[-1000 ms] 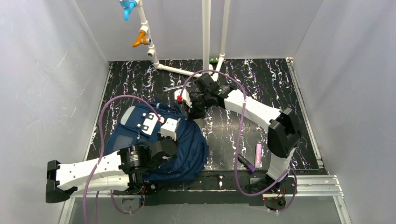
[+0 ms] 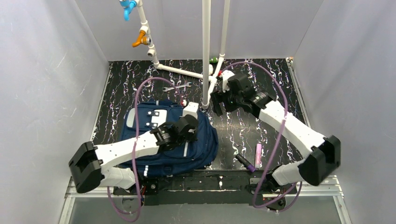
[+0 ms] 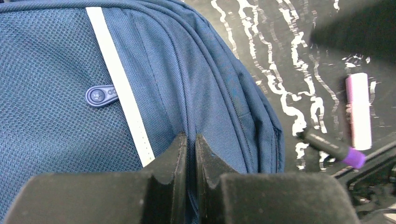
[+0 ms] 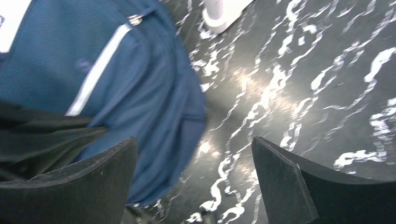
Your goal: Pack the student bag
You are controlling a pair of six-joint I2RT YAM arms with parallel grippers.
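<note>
The navy blue student bag lies on the left half of the dark marbled table. My left gripper is shut on a raised seam of the bag's fabric, with a white stripe to its left. Over the table, to the right of the bag, my right gripper stands open with nothing between its fingers. Near the front edge rest a dark marker with a purple end and a pink item, apart from the bag; the left wrist view also shows the pink item and the marker.
White pipes rise at the back, one standing close to the bag's far right corner. A wrench lies behind the bag. Grey walls enclose the table. Its right half is mostly clear below the right arm.
The bag has turned and shifted right and slightly back along with my left gripper, which keeps hold of it. My right gripper has opened, left the bag and moved right.
</note>
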